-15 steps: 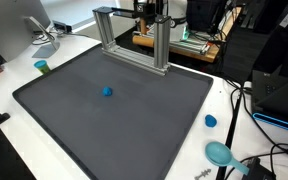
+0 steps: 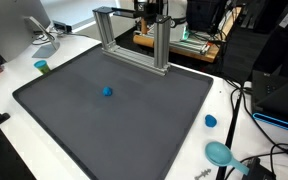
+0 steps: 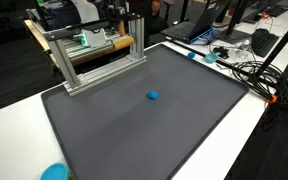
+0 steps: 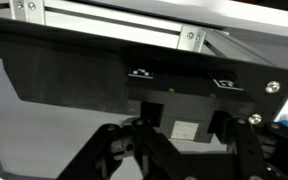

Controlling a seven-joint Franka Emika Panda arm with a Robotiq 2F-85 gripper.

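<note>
In the wrist view my gripper has its two dark fingers a little apart, with a dark block (image 4: pixel 185 107) between them. A pale square label (image 4: pixel 185 130) shows in that gap. Just above the fingers runs a long black bar (image 4: pixel 64 75) with light metal framing (image 4: pixel 124 25) behind it. Dark on dark, the exact contact is hard to make out. On the grey mat lies a small blue object (image 2: pixel 107 91), also visible in exterior view 2 (image 3: pixel 152 95), well away from the metal stand (image 2: pixel 134 58) at the mat's edge.
Beside the mat on the white table are a blue round piece (image 2: pixel 210 121) and a teal bowl (image 2: pixel 219 154). A green cup with a blue top (image 2: pixel 42 67) stands off the opposite edge. Cables (image 3: pixel 269 80) lie on the table. Most of the grey mat (image 2: pixel 114 125) is bare.
</note>
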